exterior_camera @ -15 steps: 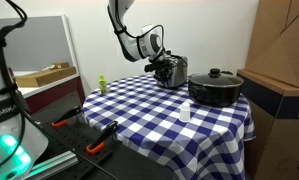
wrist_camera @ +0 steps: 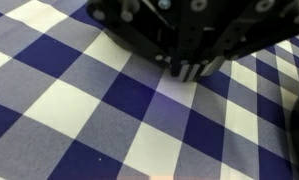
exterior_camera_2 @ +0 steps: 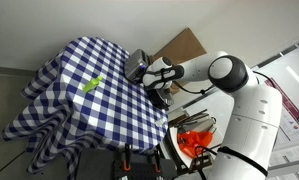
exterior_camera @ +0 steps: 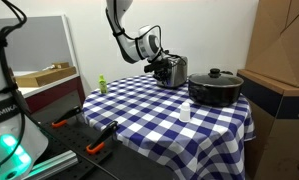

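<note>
My gripper shows at the top of the wrist view, shut, with nothing visible between its fingers. Below it is the blue-and-white checked tablecloth (wrist_camera: 119, 95). From the side, the gripper (exterior_camera: 161, 75) hangs low over the far part of the table, close to a silver toaster (exterior_camera: 175, 72). The arm covers part of that toaster, and I cannot tell whether the two touch. A dark lidded pot (exterior_camera: 215, 90) stands on the right of the table.
Nearer the front is a small white object (exterior_camera: 185, 113). A small green item (exterior_camera_2: 93, 84) stands toward the table's other side. Bare checked cloth fills much of the middle. A large brown box (exterior_camera: 279, 75) rises behind the pot.
My arm has dipped slightly beside the toaster over the last second. The pot, the white object and the green item have stayed in place.
</note>
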